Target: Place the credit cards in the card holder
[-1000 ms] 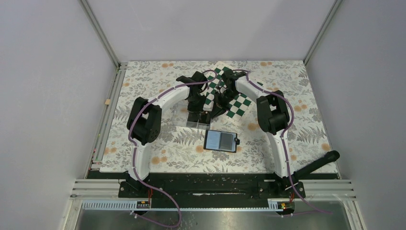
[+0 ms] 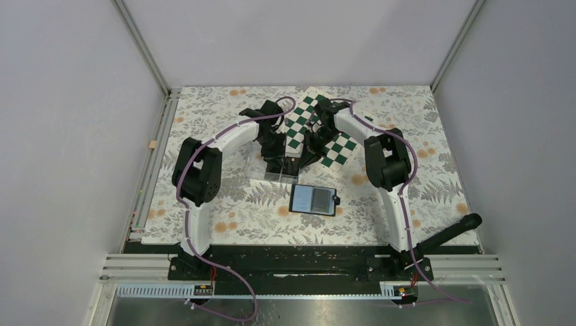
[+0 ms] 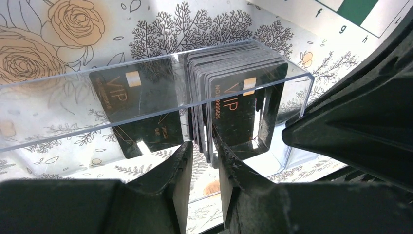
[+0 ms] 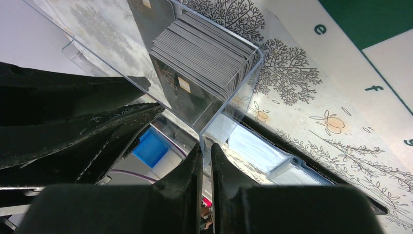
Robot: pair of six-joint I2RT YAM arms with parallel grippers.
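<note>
Black credit cards with gold VIP print stand in a tight stack at one end of a clear box. A separate black card leans apart from them in the same box. My left gripper is open over the box, and the edge of a stacked card shows in the gap between its fingertips; whether they touch it I cannot tell. At the box's end, my right gripper is shut on the clear wall. An open, dark-edged card holder lies flat in front of the box.
A green-and-white checkered board lies behind and under the right gripper. In the left wrist view, the dark right gripper stands close at the right. Bare patterned tabletop surrounds the card holder.
My left gripper has shifted left over the clear box. The right arm, the box and the card holder stay in place.
</note>
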